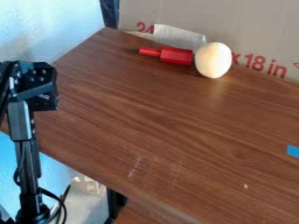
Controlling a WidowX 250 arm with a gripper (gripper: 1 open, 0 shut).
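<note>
At the back of the wooden table lies a red cylinder with a narrower handle, on its side. Just right of it sits a white egg-shaped object. My black arm is at the left edge of the view, over the table's left side, well apart from both objects. Its gripper end is too dark and partly cut off to tell whether it is open or shut.
A cardboard panel with red print stands behind the table. A blue tape piece is at the right. The middle of the tabletop is clear.
</note>
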